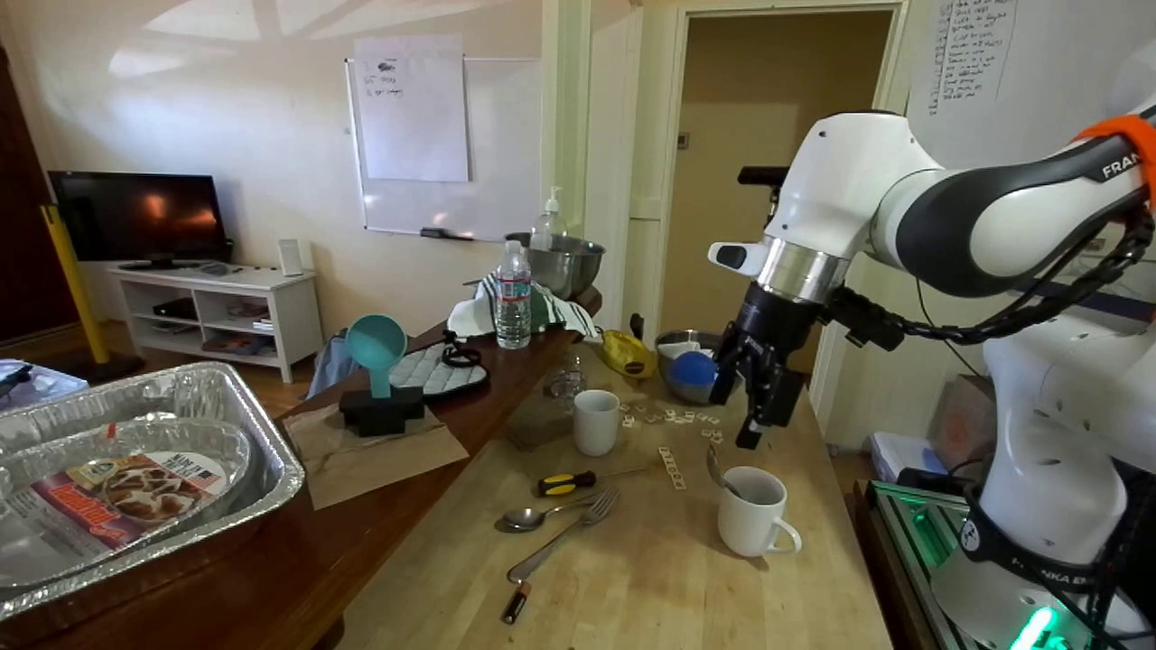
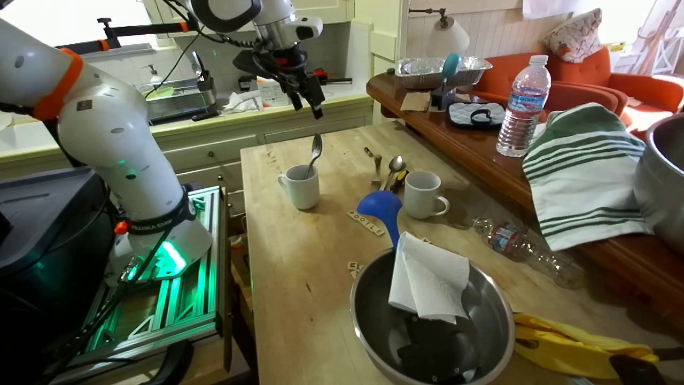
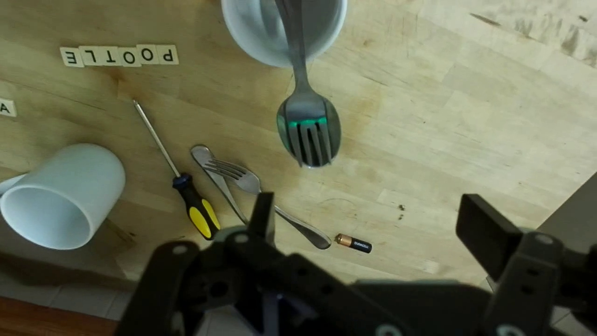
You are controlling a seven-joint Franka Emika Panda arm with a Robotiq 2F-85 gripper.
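Note:
My gripper is open, its fingers wide apart with nothing between them, held in the air above the wooden table. Below it in the wrist view is a white mug (image 3: 246, 34) with a spoon and a fork (image 3: 302, 109) leaning out over its rim, one lying along the other. In exterior view 2 the same mug (image 2: 301, 189) stands upright. On the table lie another fork (image 3: 246, 182), a spoon (image 3: 215, 176), a yellow and black screwdriver (image 3: 196, 210) and a battery (image 3: 353, 243). A second white mug (image 1: 596, 422) stands farther back.
A metal bowl (image 2: 365, 321) holds a paper towel (image 2: 429, 276) and a blue ladle (image 2: 378, 208). Letter tiles (image 1: 672, 468) lie on the table, beside an empty bottle (image 2: 532, 250) and a yellow bag (image 2: 570, 346). The near right of the table is clear.

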